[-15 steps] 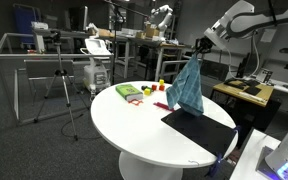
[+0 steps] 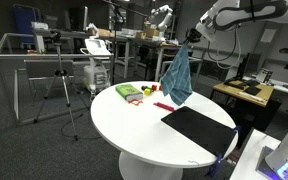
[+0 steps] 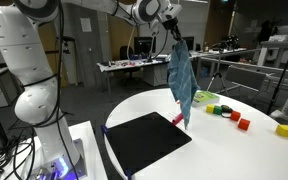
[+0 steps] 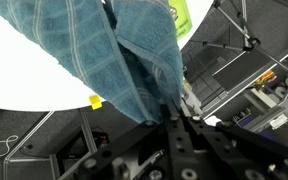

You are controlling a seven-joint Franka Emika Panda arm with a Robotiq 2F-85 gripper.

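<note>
A blue-grey cloth [image 2: 177, 76] hangs from my gripper [image 2: 191, 37] high over the round white table. In exterior view 2 the cloth [image 3: 183, 86] drops in a long narrow fold from the gripper [image 3: 175, 38], its lower end in front of a red object. The wrist view has the cloth [image 4: 99, 45] spreading away from the gripper, its gathered end running in between the fingers. My gripper is shut on the cloth; the fingertips themselves are mostly hidden.
A black mat [image 2: 199, 131] lies flat on the white table [image 2: 124, 122]. Beyond it sit a green box [image 2: 129, 92], a red marker-like object [image 2: 164, 106] and several small coloured blocks [image 3: 243, 125]. The table's near left is bare. A tripod [image 2: 61, 85] stands behind.
The gripper has risen and moved somewhat left in exterior view 1, carrying the cloth up with it. The cloth's lower end has swung left, away from the black mat.
</note>
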